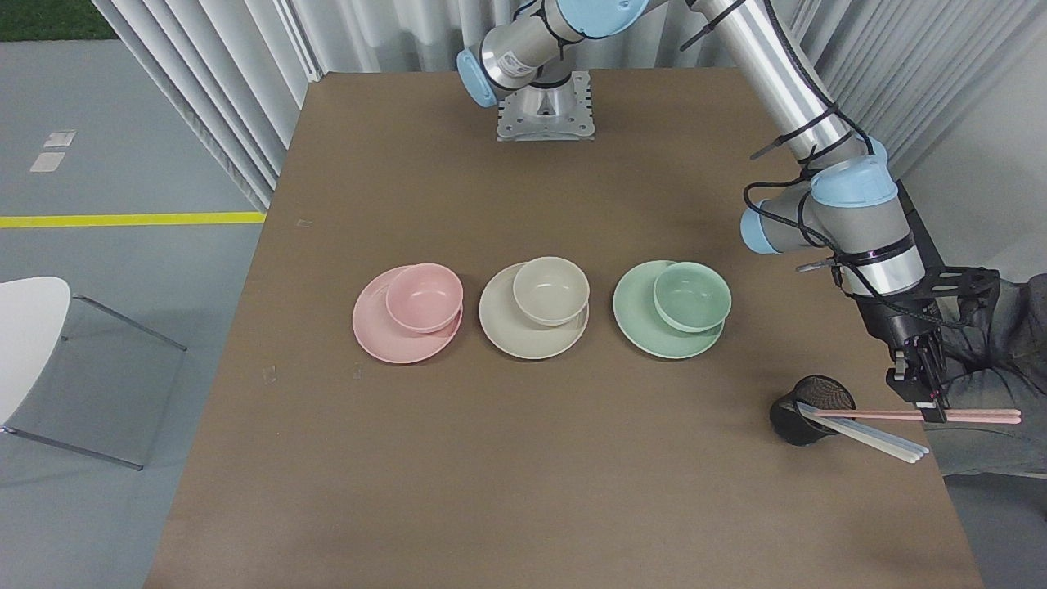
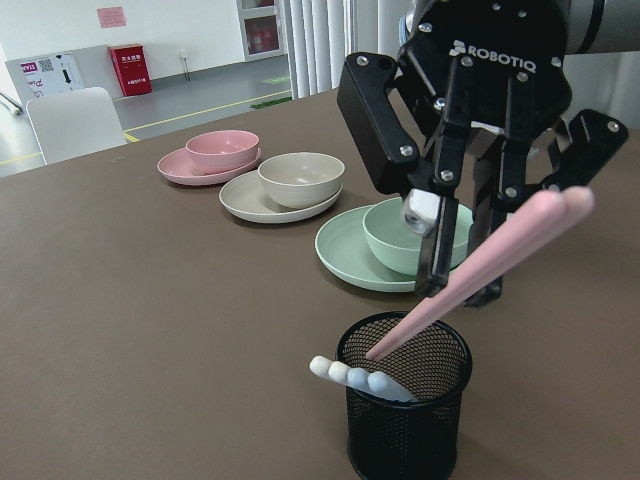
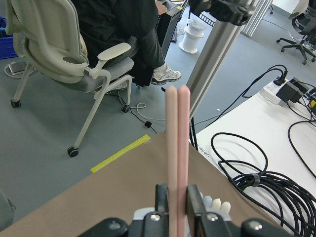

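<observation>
My gripper (image 1: 927,407) is shut on a pair of pink chopsticks (image 3: 178,128), held slanting at the table's right edge, their thin ends over a black mesh cup (image 2: 405,430). Pale blue-white chopsticks (image 1: 873,437) rest in that cup, leaning out over the table's edge. In the camera left view the pink chopsticks (image 2: 500,250) slant down toward the cup's opening. To the left stand three plates, each with a bowl on it: pink bowl (image 1: 424,294), cream bowl (image 1: 550,288), green bowl (image 1: 692,294).
The brown table (image 1: 491,471) is clear in front of the plates and behind them. In the wrist view, coiled black cables (image 3: 276,192) lie on a white surface beside it, and a person sits on a chair (image 3: 64,54) beyond the table's edge.
</observation>
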